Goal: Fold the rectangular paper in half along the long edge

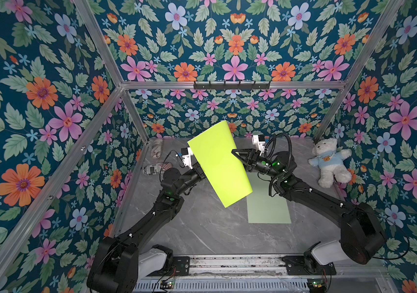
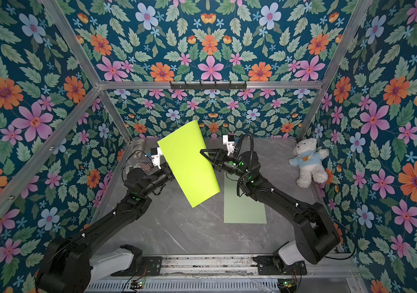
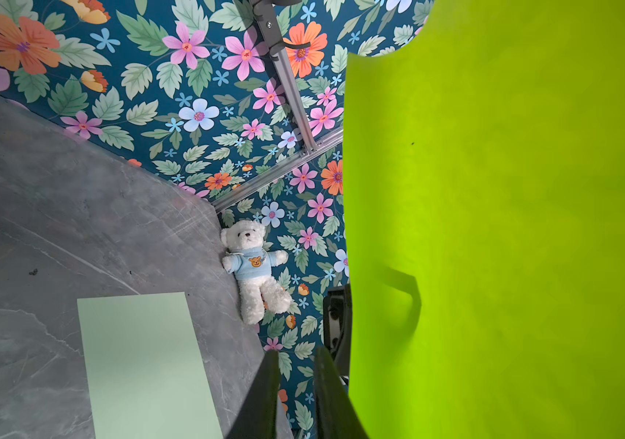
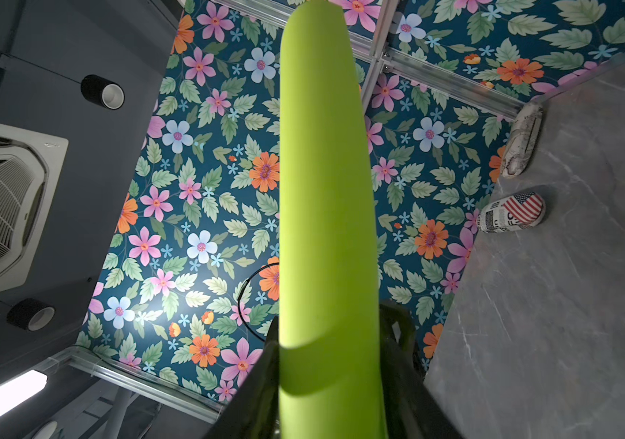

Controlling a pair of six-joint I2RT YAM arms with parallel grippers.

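Note:
The bright yellow-green rectangular paper [image 1: 220, 163] is held up tilted above the table, its long sides curved. My left gripper is at its left side, part open, with wallpaper visible between its fingers; the paper [image 3: 502, 219] spreads to the right of them. From the right side, my right gripper [image 1: 234, 152] reaches the opposite long edge, one finger lying over the paper's near face. In the right wrist view the paper [image 4: 330, 219] appears as a curved band between the parted fingers. How firmly they press on it is unclear.
A pale green sheet [image 1: 268, 207] lies flat on the grey table [image 1: 198, 229], partly beneath the right arm. The white teddy bear [image 1: 331, 163] sits at the right wall. Two small shoe-like items rest at the far left. The front-middle table area is clear.

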